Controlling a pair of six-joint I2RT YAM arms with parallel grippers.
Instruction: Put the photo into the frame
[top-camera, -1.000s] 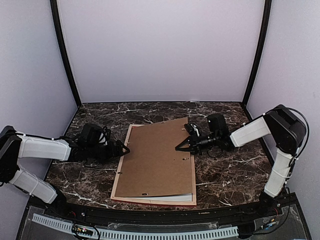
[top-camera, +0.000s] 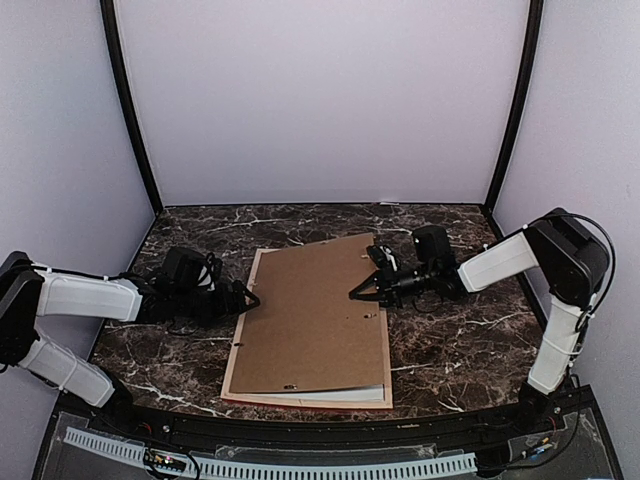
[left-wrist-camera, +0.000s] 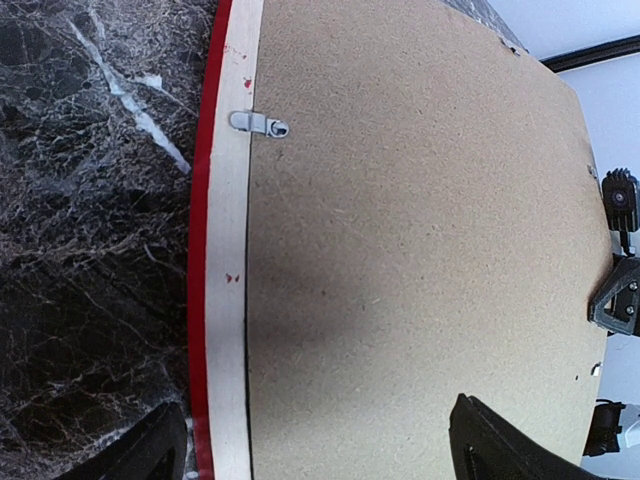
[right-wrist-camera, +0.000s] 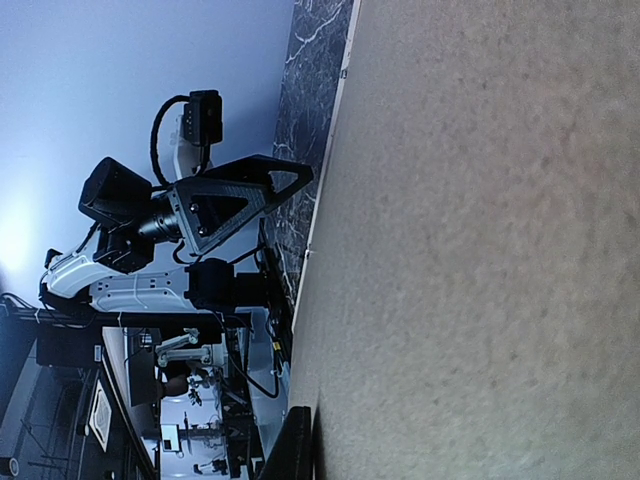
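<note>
A large brown backing board lies over the pale wooden frame, slightly askew, its right side raised. At the front, a white strip shows between board and frame; whether it is the photo I cannot tell. My right gripper is shut on the board's right edge; in the right wrist view the board fills much of the picture. Beside the frame's left edge, my left gripper stands open. Its wrist view has the board's left edge along the frame's inner border, with nothing gripped.
Small metal clips sit along the frame, one clip at its left border reaching onto the board. Dark marble tabletop is clear to the right of the frame. White walls enclose the back and sides.
The right gripper and the board's right side have shifted very slightly left since a second ago. My left arm has stayed still.
</note>
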